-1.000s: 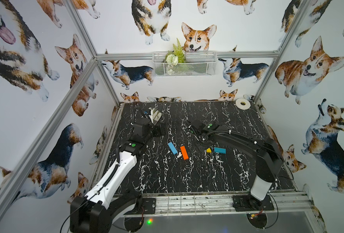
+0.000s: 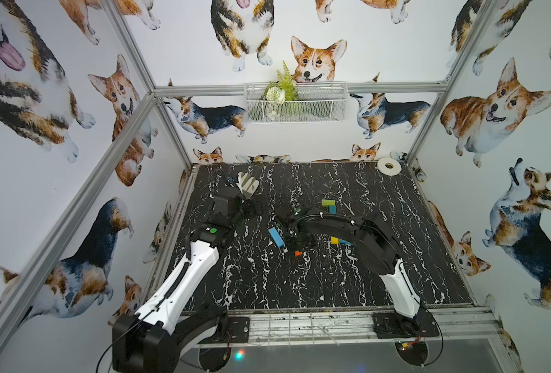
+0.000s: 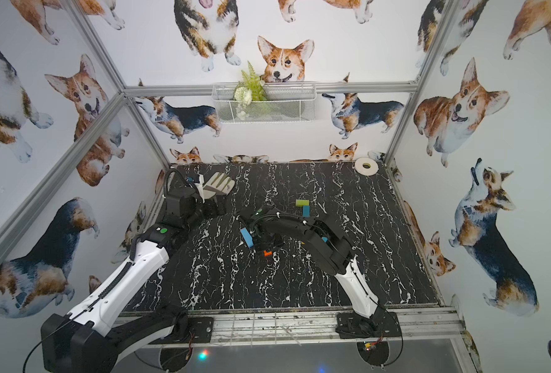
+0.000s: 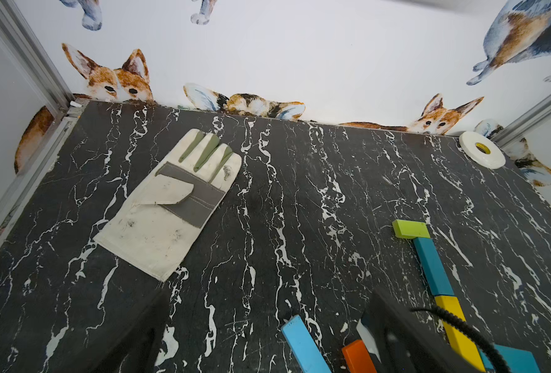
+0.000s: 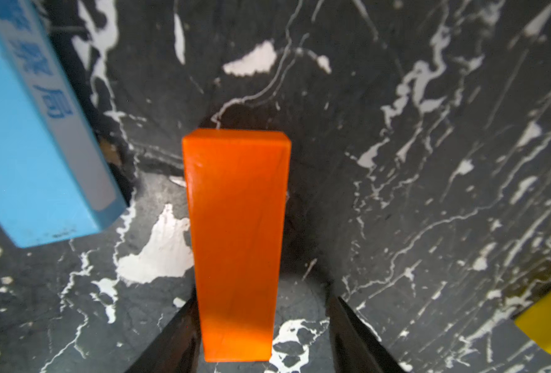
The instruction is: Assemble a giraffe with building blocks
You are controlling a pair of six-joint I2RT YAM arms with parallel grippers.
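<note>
An orange block (image 5: 238,236) lies on the dark marble table, between the fingers of my right gripper. The left finger is close to its side; a clear gap shows on the right, so the fingers stand open. A light blue block (image 5: 39,136) with printed characters lies just left of it. To the right, a lime block (image 4: 411,228), a teal block (image 4: 434,266) and a yellow block (image 4: 458,335) lie end to end, with another teal block (image 4: 517,359) beside the yellow one. My left gripper is raised over the left side, open and empty.
A work glove (image 4: 170,205) lies at the back left. A white tape roll (image 2: 388,166) sits in the back right corner. The middle back of the table is bare. My right arm (image 2: 350,232) crosses over part of the block row.
My right gripper has moved left and toward the front, from near the yellow block to over the orange block, now mostly covered from above. The left arm stays put.
</note>
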